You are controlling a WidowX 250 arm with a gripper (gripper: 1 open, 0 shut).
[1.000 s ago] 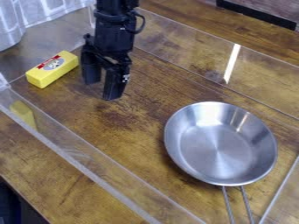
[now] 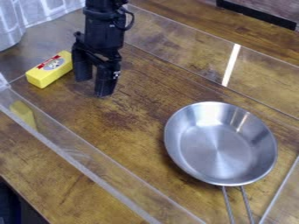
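My black gripper (image 2: 93,72) hangs low over the wooden table at the upper left, fingers pointing down and apparently spread apart, with nothing visible between them. Just to its left, a yellow box (image 2: 49,72) with a red and white label lies on the table. A steel pan (image 2: 219,142) with a wire handle rests at the lower right.
A clear plastic edge (image 2: 105,166) runs diagonally across the lower left. The middle of the wooden table (image 2: 140,105) is bare. A white translucent item (image 2: 14,19) sits at the top left corner.
My gripper has shifted slightly left, toward the yellow box. The box and the pan have not moved.
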